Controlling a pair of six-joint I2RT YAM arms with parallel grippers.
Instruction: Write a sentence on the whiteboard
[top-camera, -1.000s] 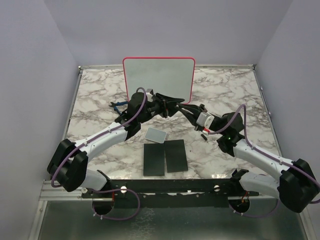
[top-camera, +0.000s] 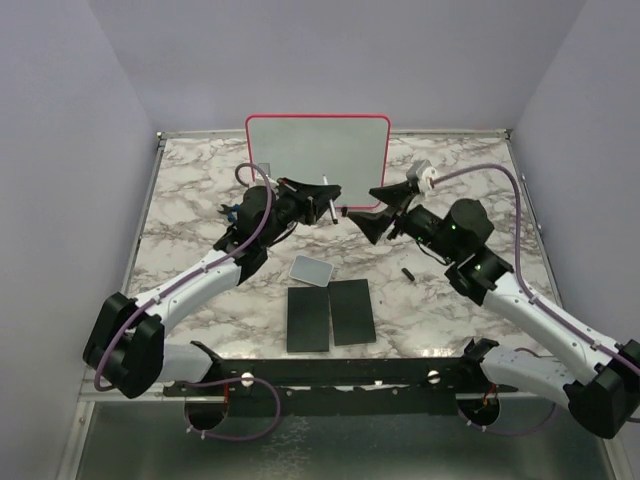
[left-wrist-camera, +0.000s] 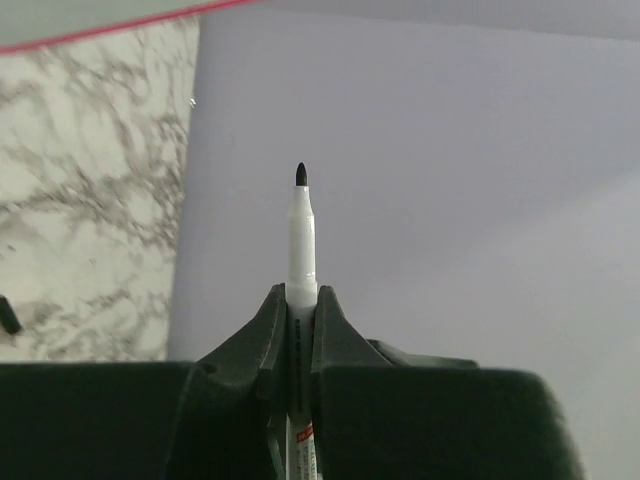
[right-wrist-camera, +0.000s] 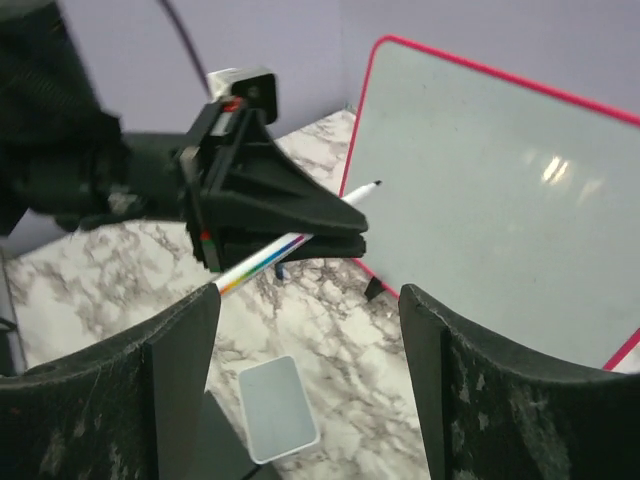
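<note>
The whiteboard (top-camera: 345, 150), pale with a red rim, stands at the back of the table; its face is blank where it shows. My left gripper (top-camera: 332, 194) is shut on a white marker (left-wrist-camera: 301, 240) in front of the board's lower edge. The marker's bare black tip points up and away from the left fingers in the left wrist view. In the right wrist view the marker (right-wrist-camera: 262, 265) slants, tip toward the board, apart from it as far as I can tell. My right gripper stands open close to the marker's tail, with nothing held.
A small grey-white tray-like piece (top-camera: 312, 270) and two dark panels (top-camera: 308, 322) lie in the middle front. A small black object (top-camera: 408, 275) rests on the marble to the right. Something blue (top-camera: 229, 212) sits beside the left arm. Both table sides are mostly clear.
The grippers met at the marker before; now they are apart. My right gripper has opened and turned, and its arm has shifted. The left has drawn slightly left, keeping the marker.
</note>
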